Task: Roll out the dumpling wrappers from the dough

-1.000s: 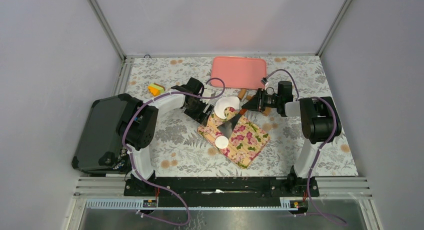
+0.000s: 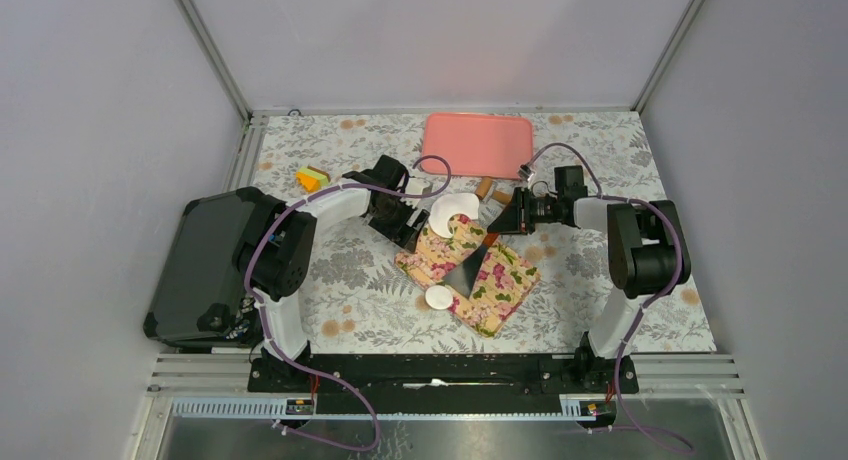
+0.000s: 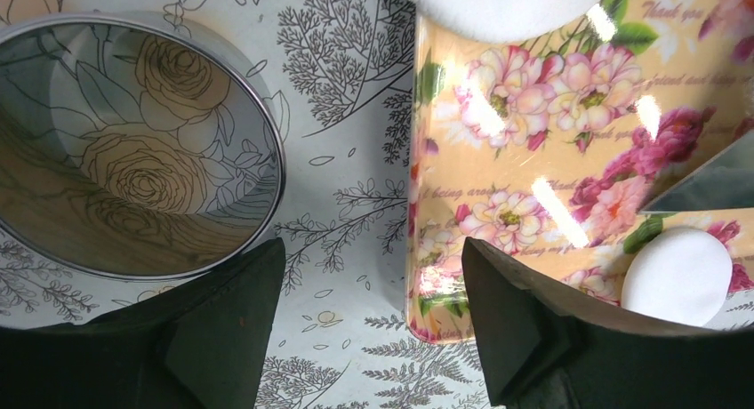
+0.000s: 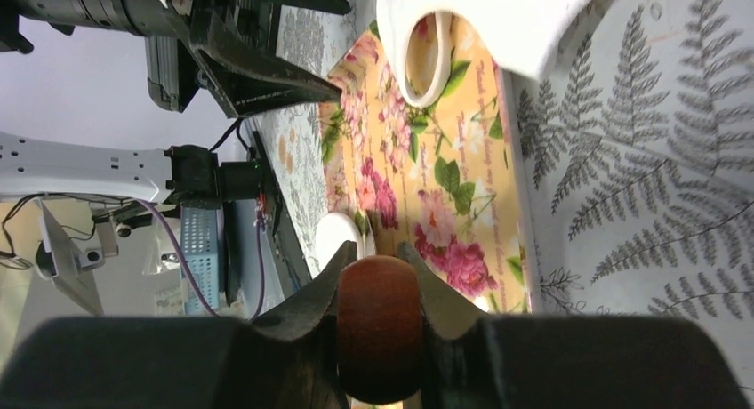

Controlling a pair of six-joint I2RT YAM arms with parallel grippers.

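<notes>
A round white dough disc [image 2: 439, 297] lies at the near edge of the floral board [image 2: 505, 305]. Farther back, a larger white dough sheet [image 2: 441, 220] with a round hole overhangs the board. My right gripper is shut on the reddish-brown handle [image 4: 381, 338] of a scraper. Its metal blade [image 2: 463, 274] slants over the board toward the disc; in the left wrist view the blade tip [image 3: 689, 196] is just above the disc. My left gripper stands open at the board's left corner, nothing between its fingers. Left of it is a metal ring [image 3: 282, 160].
A pink tray [image 2: 478, 146] is at the back. Small brown wooden pieces [image 2: 484, 188] lie between tray and board. A yellow-orange object [image 2: 311, 178] sits at the back left, with a dark case [image 2: 200, 270] beyond the left arm. Tabletop right of the board is free.
The scraper and right gripper have swung slightly toward the front right over the last second. The dough disc has shifted toward the front and a little left. The left arm shows no clear movement.
</notes>
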